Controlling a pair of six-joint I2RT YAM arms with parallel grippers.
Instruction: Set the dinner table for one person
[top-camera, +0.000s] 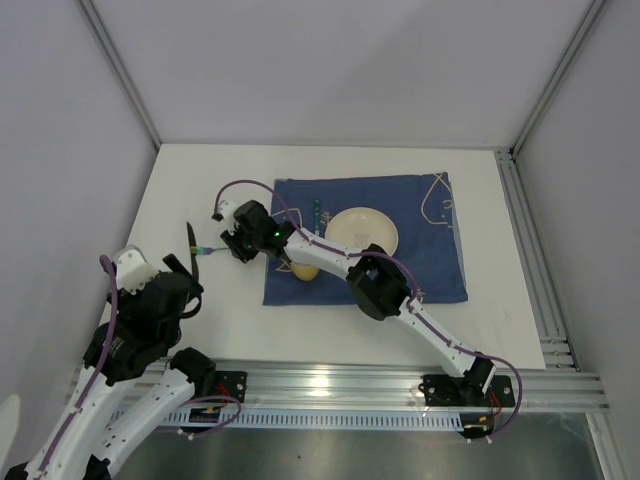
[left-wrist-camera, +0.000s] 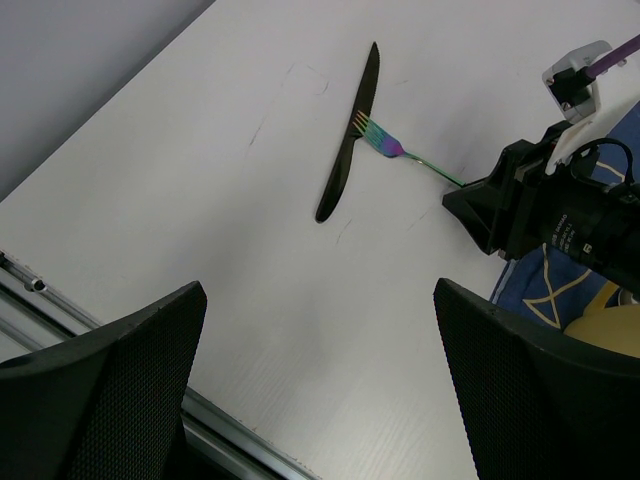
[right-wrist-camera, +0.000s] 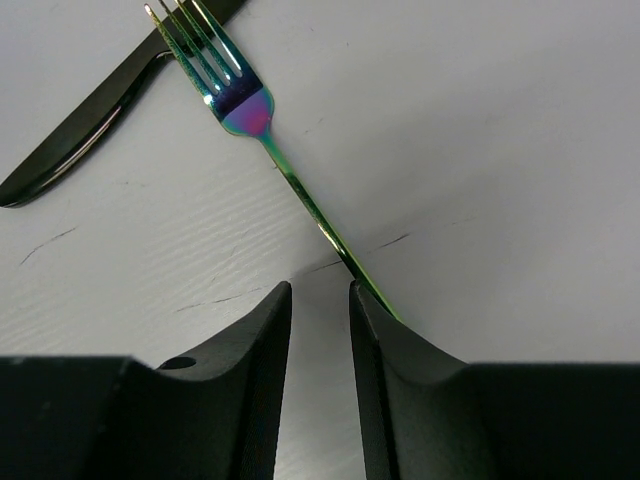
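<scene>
An iridescent fork (right-wrist-camera: 245, 110) lies on the white table, its tines over or against a dark knife (right-wrist-camera: 90, 110), left of the blue mat (top-camera: 365, 190). My right gripper is open, its fingertips low at the fork's handle end, one of them beside or over the handle. My left gripper stands open above the table at the near left, nothing between its fingers. A cream plate (top-camera: 362, 222) rests on the mat; a yellow object (top-camera: 305, 271) is partly hidden under the right arm.
A green utensil (top-camera: 316, 212) lies upright in the top view on the mat, left of the plate. The table's back is clear. A wall runs along the left edge.
</scene>
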